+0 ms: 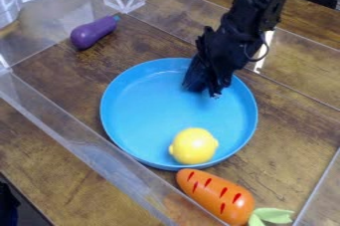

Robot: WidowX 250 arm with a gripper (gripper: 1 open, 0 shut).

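Observation:
The black gripper reaches from the top right down over the back part of a blue round tray. Its fingertips are dark against the tray's far rim, and I cannot tell how far apart they are or whether anything is between them. A yellow lemon-like toy lies in the front part of the tray.
A purple eggplant lies on the wooden table at the upper left. An orange carrot with green leaves lies at the front right. Clear plastic walls run along the left and lower right.

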